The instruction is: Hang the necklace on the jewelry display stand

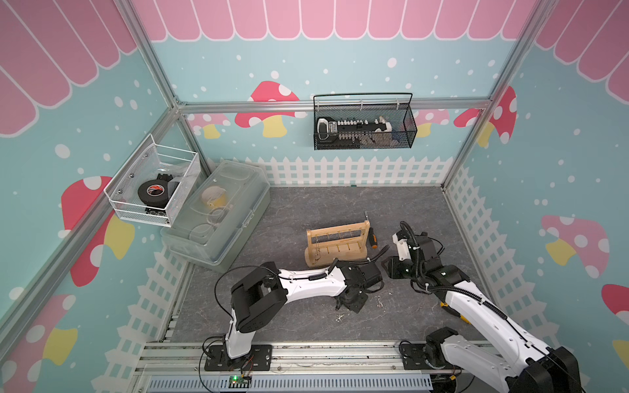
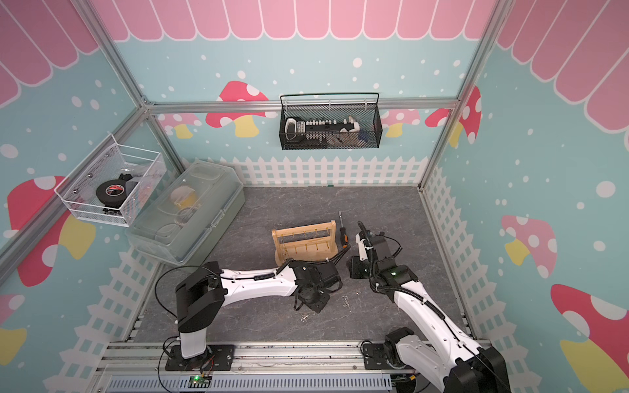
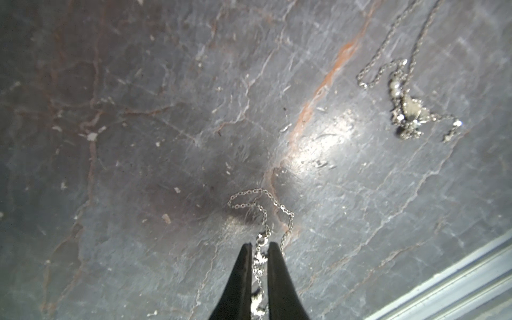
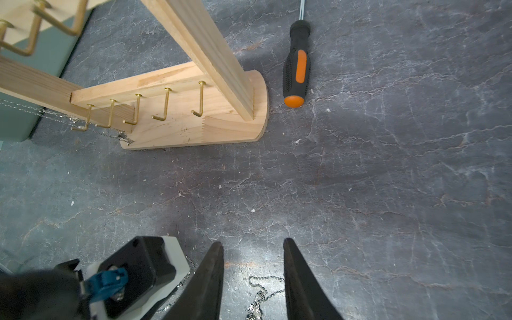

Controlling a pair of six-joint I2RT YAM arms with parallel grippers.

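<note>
Silver necklaces lie on the table: a chain [image 3: 290,218] runs under my left gripper, and a tangled one [image 3: 411,109] lies to its upper right in the left wrist view. My left gripper's fingers are nearly together over the chain; whether they pinch it is unclear. The wooden display stand [image 1: 336,257] has brass hooks [image 4: 200,101], with a chain [image 4: 37,109] at its left end. My right gripper is part open right of and in front of the stand, nothing visible between its fingers.
A screwdriver [image 4: 295,74] lies right of the stand. A lidded plastic box [image 1: 239,196] fills the back left. Baskets [image 1: 365,140] hang on the walls. The back-right table is clear.
</note>
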